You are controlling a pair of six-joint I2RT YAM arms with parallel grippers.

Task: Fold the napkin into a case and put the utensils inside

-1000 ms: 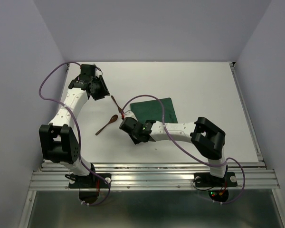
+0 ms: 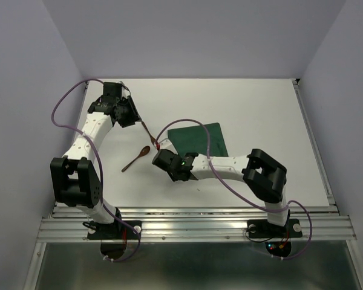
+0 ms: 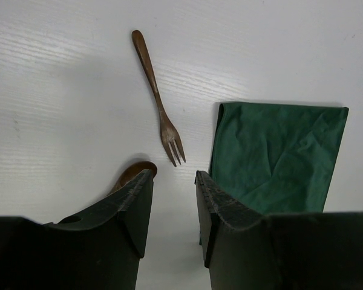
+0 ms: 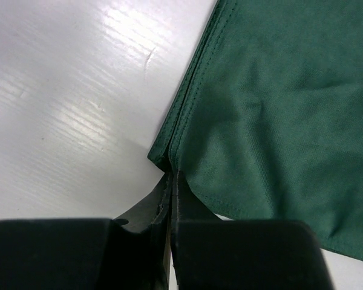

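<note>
A folded green napkin (image 2: 196, 138) lies on the white table, partly hidden under my right arm in the top view. My right gripper is shut on the near-left corner of the napkin (image 4: 272, 121), fingertips pinching the cloth where its layered edges meet. Left of the cloth lies a brown wooden fork (image 3: 160, 109), tines toward the napkin's side. The wooden spoon (image 2: 136, 158) rests diagonally nearby; its bowl (image 3: 136, 171) shows beside my left fingers. Well above the table, my left gripper hangs open and empty.
Wide bare table (image 2: 260, 115) stretches to the right of and behind the napkin. A metal rail (image 2: 187, 220) runs along the front edge, and grey walls enclose the sides and back. The right arm reaches in low across the napkin's near part.
The napkin has shifted slightly to the right in the top view.
</note>
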